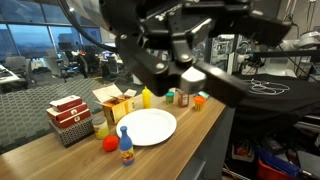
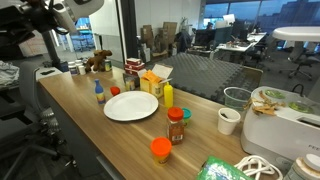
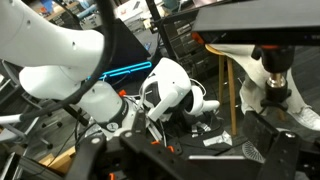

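Observation:
My gripper (image 1: 200, 82) looms large and blurred close to the camera in exterior view 1, high above the table's near side. It is open, and I see nothing held between its fingers. In exterior view 2 the arm (image 2: 88, 8) reaches in at the upper left, away from the objects on the table. The wrist view looks down past the table toward the floor; none of the tabletop objects can be made out there. A white plate (image 1: 148, 126) lies empty on the wooden table (image 1: 50, 160).
Around the plate stand a blue bottle (image 1: 126, 146), a red ball-like item (image 1: 110, 144), red-and-white boxes (image 1: 70, 112) and a yellow bottle (image 1: 146, 98). Farther along are a red-lidded jar (image 2: 175, 125), an orange cup (image 2: 160, 149) and a white bin (image 2: 278, 128). Bare wood lies before the plate.

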